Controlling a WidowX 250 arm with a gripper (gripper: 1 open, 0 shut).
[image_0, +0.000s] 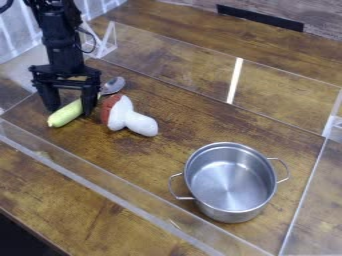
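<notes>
At the left of the camera view, my black gripper is open, low over a pale green elongated object that lies diagonally on the wooden table. Its fingers straddle the upper end of that object; whether they touch it is unclear. Right beside it lies a white and red object, like a mushroom. A small grey piece lies just behind them, partly hidden.
A steel pot with two handles stands at the lower right. Clear plastic edges run along the table's sides. The middle and back of the table are clear.
</notes>
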